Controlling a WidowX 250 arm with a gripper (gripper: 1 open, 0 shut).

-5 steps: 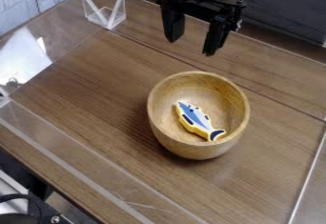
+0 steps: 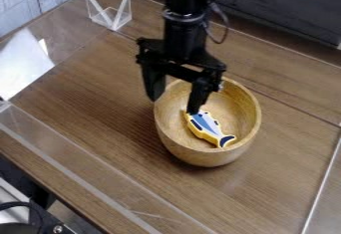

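A round wooden bowl stands on the wooden table, holding a yellow fish-shaped toy with blue and white markings, lying on the bowl's floor. My black gripper is over the upper-left part of the bowl, open, its two fingers apart, one near the left rim and one above the fish's upper end. The back of the bowl is partly hidden behind it.
A small clear stand sits at the back left. The table is clear left and right of the bowl. A black cable shows at the lower-left corner.
My gripper has come down and forward from the back of the table to over the bowl. The bowl and fish look unmoved.
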